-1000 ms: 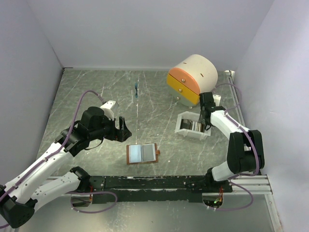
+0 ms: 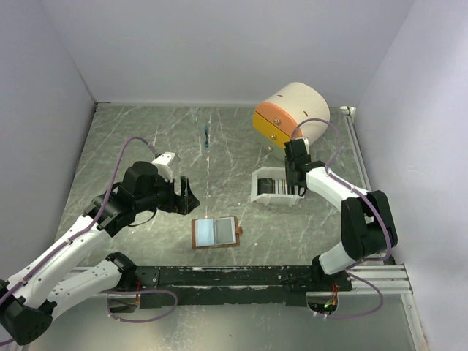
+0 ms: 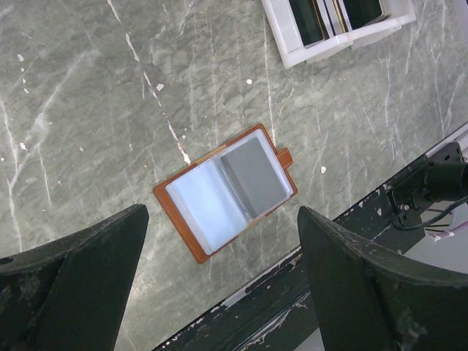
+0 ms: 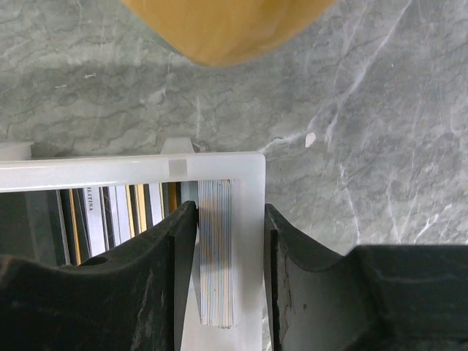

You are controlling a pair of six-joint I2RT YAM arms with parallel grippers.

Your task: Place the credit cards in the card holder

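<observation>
The card holder [image 3: 162, 189], brown with clear sleeves, lies opened flat on the table; in the top view it is at front centre. Several cards [image 4: 95, 219] stand on edge in a white tray [image 4: 131, 170] to its right, and a striped pack [image 4: 216, 252] stands at the tray's right end. My right gripper has its fingers apart, one inside the tray beside that pack, the other just outside the end wall. Whether both touch is unclear. Left of the tray, above the table, my left gripper [image 2: 189, 196] is open and empty, its fingers overlooking the card holder.
A rounded drawer cabinet [image 2: 292, 110] with orange and yellow fronts stands right behind the tray. A small blue object [image 2: 207, 135] is at the back. The table between card holder and tray is clear.
The white tray has slid left with my right gripper at its end. The left arm and card holder have stayed put.
</observation>
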